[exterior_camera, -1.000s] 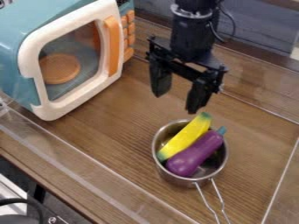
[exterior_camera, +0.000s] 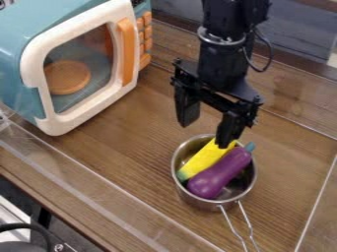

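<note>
My black gripper hangs open above the back of a steel pot with a wire handle. One finger is low over the yellow banana, partly hiding its upper end; whether it touches cannot be told. A purple eggplant lies beside the banana in the pot.
A toy microwave in light blue and white, with an orange disc inside, stands at the upper left. The wooden table is clear to the left of the pot. A dark cable runs at the lower left.
My gripper has moved down toward the banana over the last second. The pot and its contents look unmoved.
</note>
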